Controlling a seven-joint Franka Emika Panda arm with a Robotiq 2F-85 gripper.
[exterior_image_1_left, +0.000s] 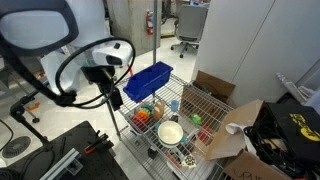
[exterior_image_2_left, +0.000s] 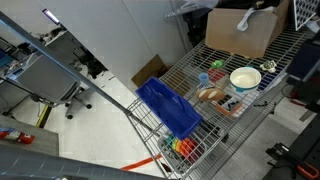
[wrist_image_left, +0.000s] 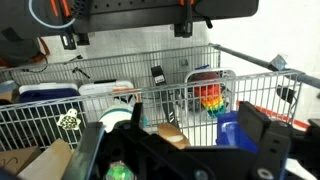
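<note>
My gripper stands open at the bottom of the wrist view, its two fingers well apart and nothing between them. It hangs above the near edge of a wire basket. Inside the basket are a pale bowl, a multicoloured toy, a light blue cup and a brown item. A blue bin rests at one end of the basket. Small green and red items lie farther in, too small to identify.
An open cardboard box and a black box occupy the far right end. Another cardboard piece stands behind the basket. Its wire rim runs just above my gripper in the wrist view. Bare floor lies in front.
</note>
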